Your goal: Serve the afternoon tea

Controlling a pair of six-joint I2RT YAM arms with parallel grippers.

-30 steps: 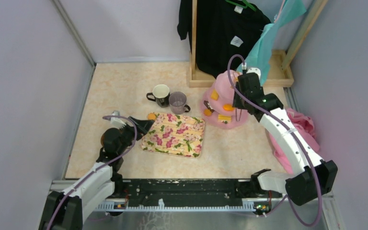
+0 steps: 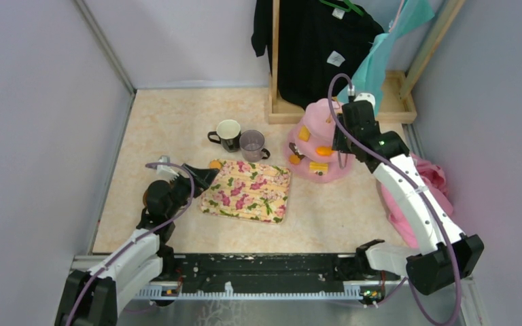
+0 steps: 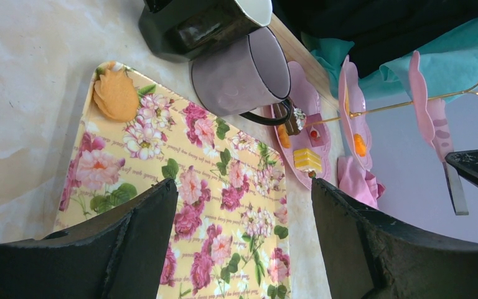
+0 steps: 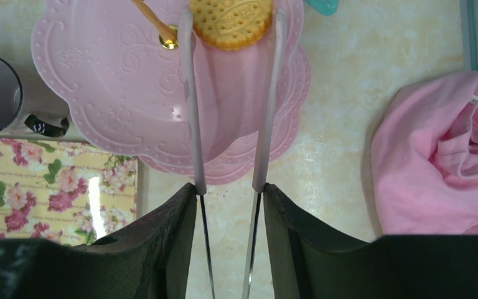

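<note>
A three-tier pink stand (image 2: 319,174) holds cakes and pastries. My right gripper, fitted with long pale tongs, is over its top tier, tips parted either side of a round cracker (image 4: 230,22); contact is unclear. My left gripper hangs open over the near-left of the floral tray (image 2: 245,190), empty between its fingers. An orange cookie (image 3: 115,93) lies in the tray's far-left corner. A dark mug (image 2: 230,141) and a grey mug (image 2: 252,145) stand behind the tray.
A wooden rack (image 2: 401,105) with a black shirt and teal cloth stands at the back. A pink cloth (image 4: 435,162) lies at the right. The table's left and front-middle areas are mostly clear.
The right arm has shifted slightly rightward over the stand since a second ago. The left arm and the table objects look unchanged.
</note>
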